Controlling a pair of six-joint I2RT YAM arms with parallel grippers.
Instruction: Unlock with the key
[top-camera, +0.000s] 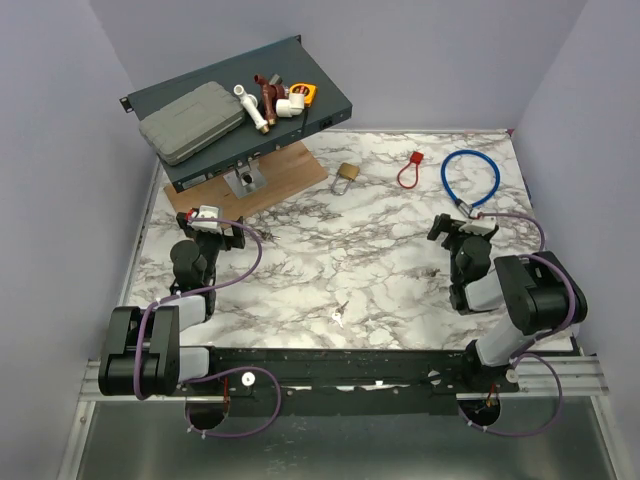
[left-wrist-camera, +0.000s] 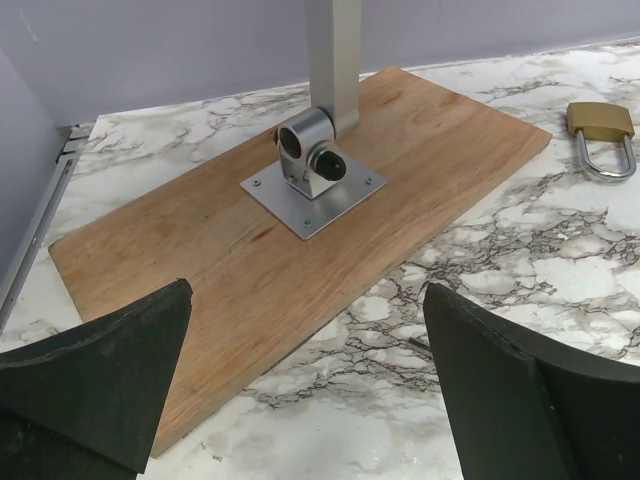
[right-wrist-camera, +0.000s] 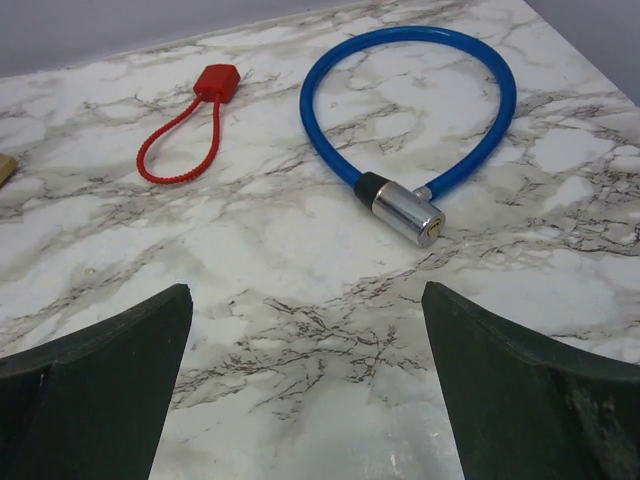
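A small silvery item (top-camera: 337, 317), possibly the key, lies near the table's front middle; it is too small to tell. Three locks rest on the marble: a brass padlock (top-camera: 348, 171) with its shackle facing the front, a red cable lock (right-wrist-camera: 217, 84), and a blue ring-shaped cable lock (right-wrist-camera: 402, 210) with a silver barrel. My left gripper (top-camera: 212, 227) is open and empty by the wooden board at left. On the right, my other gripper (top-camera: 464, 226) is also open, just in front of the blue lock, nothing between its fingers.
A raised dark shelf (top-camera: 290, 62) at the back left carries a grey case (top-camera: 192, 122), pipe fittings and a yellow tape measure. Its metal post stands on a wooden board (left-wrist-camera: 230, 240). The table's middle is mostly clear.
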